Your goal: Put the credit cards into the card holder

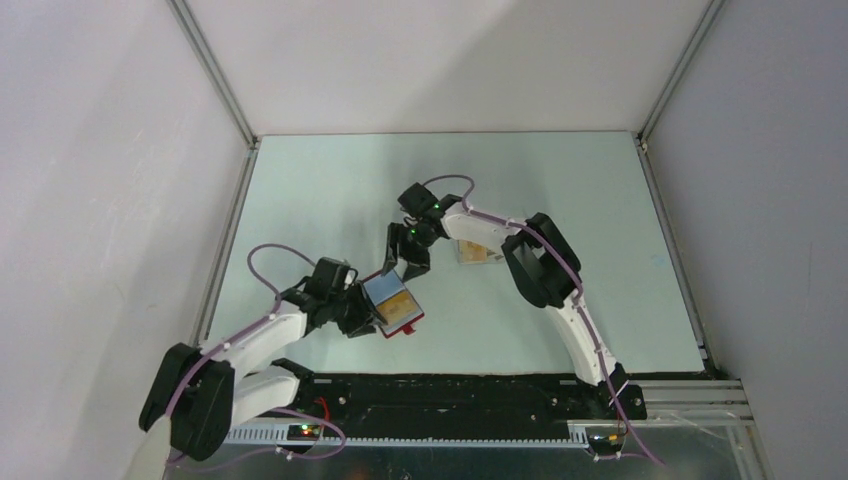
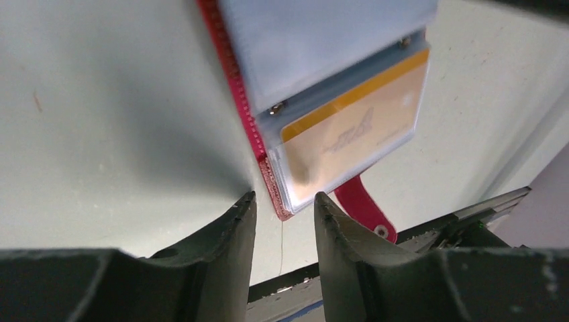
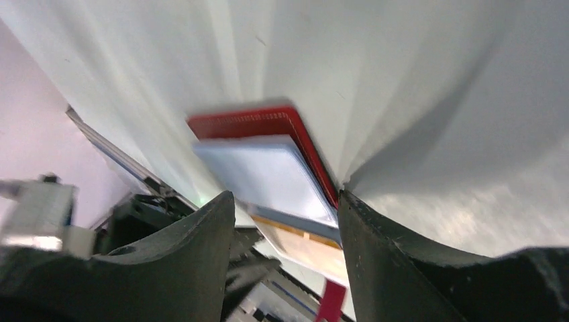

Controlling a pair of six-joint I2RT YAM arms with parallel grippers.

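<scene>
Slanted on the table lies the red-edged card holder (image 1: 404,306), its pale blue-grey panel (image 1: 383,287) toward the back and a tan card (image 2: 355,127) in a clear pocket at the front. A red snap tab (image 2: 366,208) sticks out from the front end. My left gripper is open, with one corner of the holder showing just beyond the gap between its fingertips. My right gripper is open over the holder's back end; the pale panel (image 3: 268,171) shows beyond its fingers. Whether the fingertips touch the holder I cannot tell.
A clear tray (image 1: 497,255) with tan cards is partly covered by my right arm in the top view. The two grippers stand close together at the holder. Bare table (image 1: 320,190) extends behind and to the right.
</scene>
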